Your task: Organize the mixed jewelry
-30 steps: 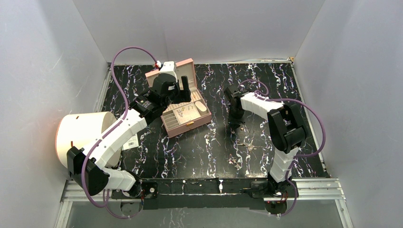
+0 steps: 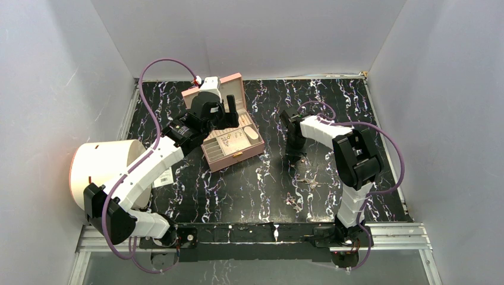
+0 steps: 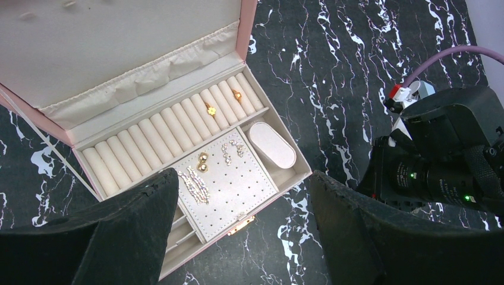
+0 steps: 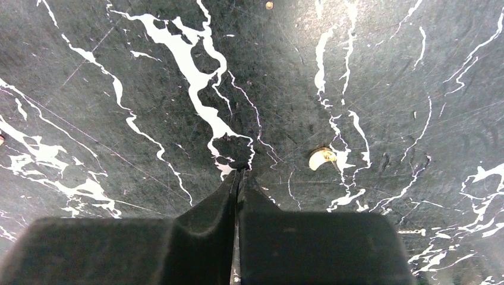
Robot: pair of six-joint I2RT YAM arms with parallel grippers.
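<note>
The pink jewelry box (image 2: 221, 162) stands with its lid up at the left of the table. Above it hangs my left gripper, open and empty. Two gold rings, one flower-shaped (image 3: 211, 110) and one plainer (image 3: 238, 96), sit in the ring rolls. On the white panel (image 3: 238, 199) lie gold ball earrings (image 3: 202, 162) and silver pieces (image 3: 194, 186). My right gripper is shut low over the dark table, with nothing visible between its fingers. A curved gold piece (image 4: 321, 158) lies apart from its tips, to their right in the right wrist view.
Loose jewelry lies in two clusters, one by a starry tangle (image 2: 311, 183), one nearer the front edge (image 2: 293, 202). A white oval case (image 3: 272, 144) fills the box's right compartment. A large cream cylinder (image 2: 107, 172) stands at far left. Bare table separates box and right arm.
My right arm has shifted only very slightly. The left arm, the box and the loose jewelry clusters look unchanged.
</note>
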